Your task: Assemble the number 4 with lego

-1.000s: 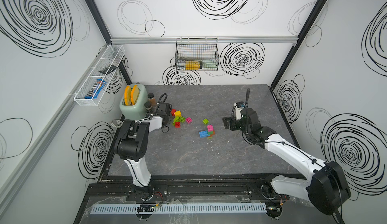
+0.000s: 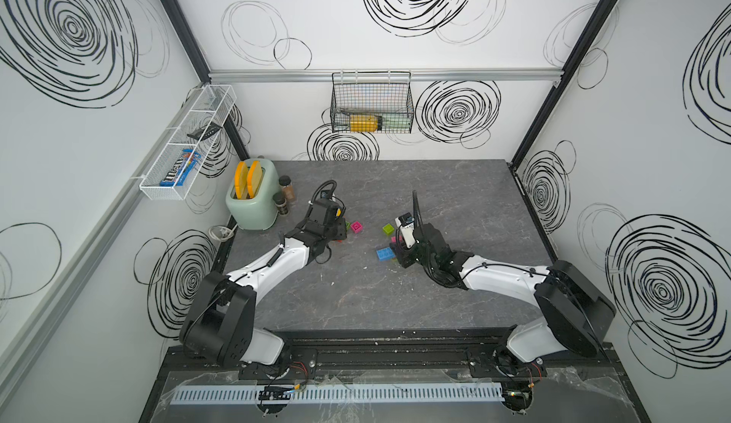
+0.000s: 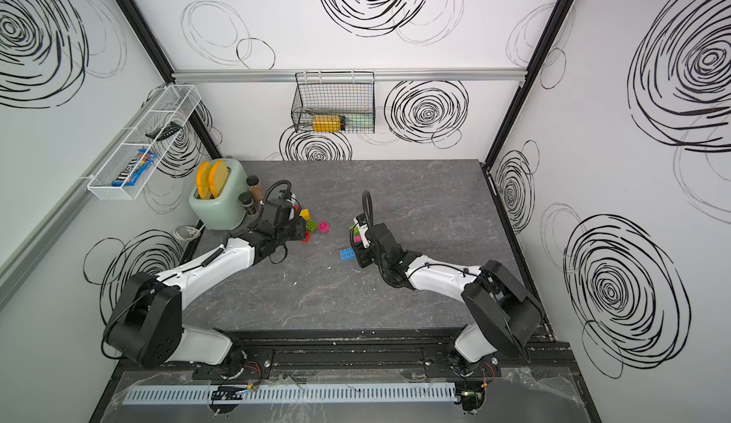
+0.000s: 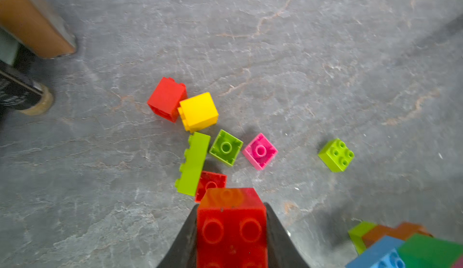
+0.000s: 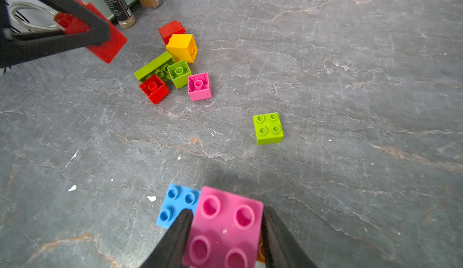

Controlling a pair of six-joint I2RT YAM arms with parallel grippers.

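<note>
My left gripper is shut on a red brick (image 4: pixel 230 219), raised above the table left of centre. My right gripper is low over a built group at the centre, its fingers either side of a pink brick (image 5: pixel 226 219) on top; whether they grip it is unclear. The group has a blue brick (image 5: pixel 176 200), with green and orange pieces. Loose bricks lie farther back: yellow (image 5: pixel 183 46), red (image 5: pixel 153 87), pink (image 5: pixel 199 87), several green, one green brick (image 5: pixel 267 128) standing apart.
A mint toaster (image 2: pixel 251 202) and two spice jars (image 2: pixel 286 187) stand at the back left. A wire basket (image 2: pixel 371 99) hangs on the back wall. The table's right side and front are clear.
My left gripper has moved rightward, the arm swinging forward. My right gripper has come leftward and down from right of the built bricks to over the pink brick on top.
</note>
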